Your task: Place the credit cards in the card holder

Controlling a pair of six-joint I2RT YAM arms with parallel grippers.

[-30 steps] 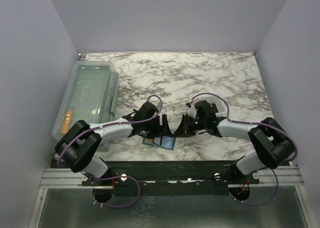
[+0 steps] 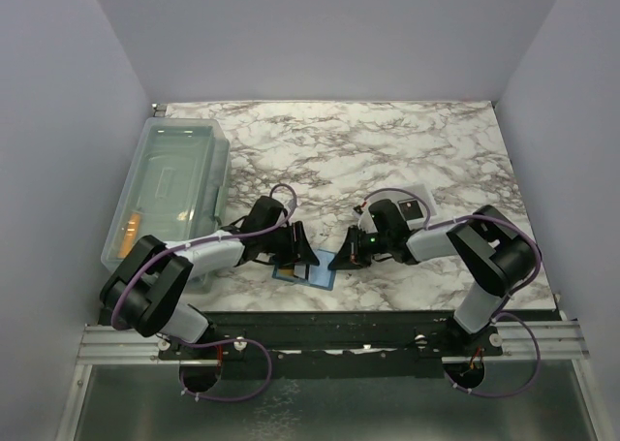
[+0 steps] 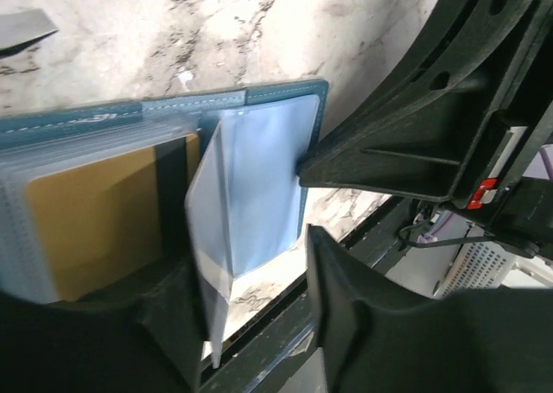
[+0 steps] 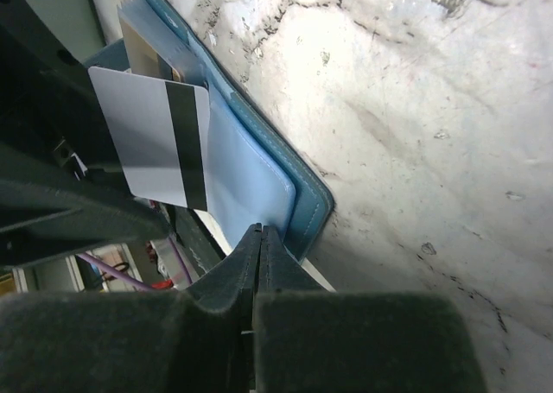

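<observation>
The blue card holder (image 2: 320, 274) lies open near the front edge, with cards (image 3: 95, 220) in its left pocket. A white card with a dark stripe (image 4: 151, 134) stands tilted over the holder, its edge among the left gripper's fingers. My left gripper is low over it, part open and not yet gripping the card. My right gripper is shut at the right-hand flap's end, nothing showing between its fingers.
A green lidded bin (image 2: 170, 189) stands at the left. A white item with a dark part (image 2: 421, 191) lies behind the right arm. The back of the marble table is clear.
The left gripper has drawn back leftward in the top view. The right arm has shifted slightly and now rests at the holder's right side.
</observation>
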